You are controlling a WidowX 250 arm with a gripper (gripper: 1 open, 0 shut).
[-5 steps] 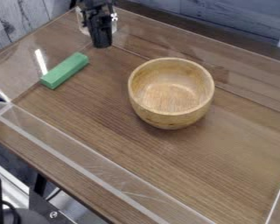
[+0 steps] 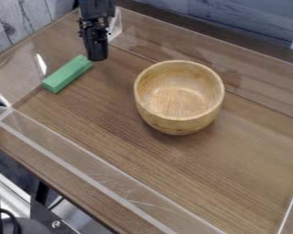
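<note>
My black gripper (image 2: 96,51) hangs at the top left of the camera view, shut, with nothing seen between its fingers. Below and left of it a green block (image 2: 67,73) lies on the wooden table, apart from the gripper. A round tan bowl (image 2: 179,119) sits to the right of both.
The wooden table (image 2: 198,183) is bare across the front, the right side and the back right. A wall meets the table's edge at the back. Dark cables show at the lower left corner, off the table.
The gripper has moved a little left and down, closer to the green block. The bowl and block are where they were.
</note>
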